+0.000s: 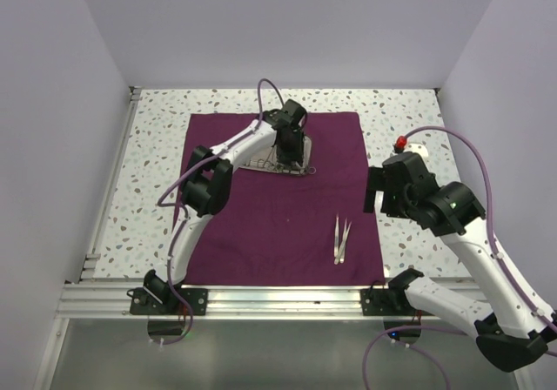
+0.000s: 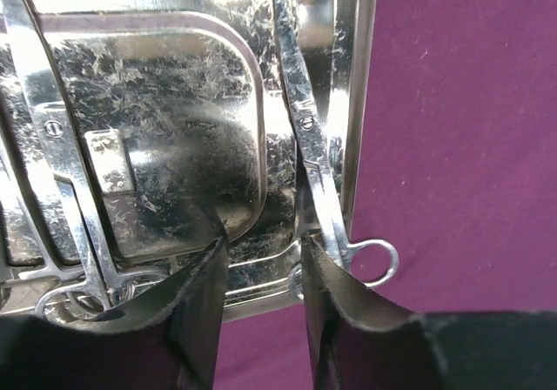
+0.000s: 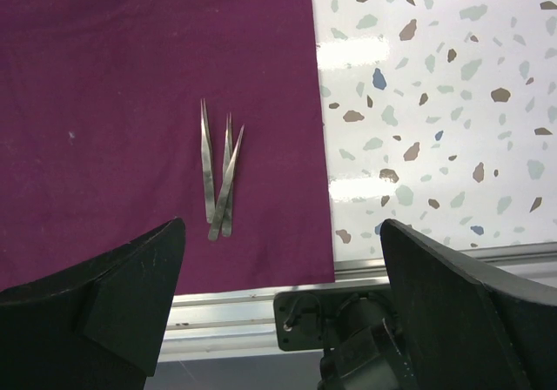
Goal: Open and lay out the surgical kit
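A pair of silver scissors (image 2: pixel 309 124) lies tilted in the metal tray (image 2: pixel 361 85), with a ring handle jutting over the rim onto purple cloth. My left gripper is open above the tray; its right finger overlaps the scissors' handle in view, and the gap holds nothing. More scissors-like instruments (image 2: pixel 61 142) lie at the tray's left. From above, my left arm hides part of the tray (image 1: pixel 261 168). My right gripper is open and empty. Ahead of it, three tweezers (image 3: pixel 208 168) rest on the cloth, two of them crossing.
The purple cloth (image 1: pixel 252 233) has wide free room in front of the tray. Speckled white tabletop (image 3: pixel 435 103) lies bare to the right, ending at a metal rail (image 1: pixel 261 296) along the front.
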